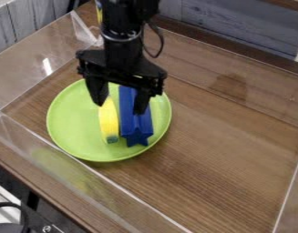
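A green plate [78, 132] holds a yellow elongated object [108, 121] and, to its right, a blue block-like object [137, 132]. My black gripper [120, 86] is open above both, its two fingers reaching down either side over their upper ends. Whether either finger touches them I cannot tell.
The wooden table [224, 155] has free room to the right. A low wall or edge runs along the back and left. A partly hidden yellow item stands at the back left, behind the arm.
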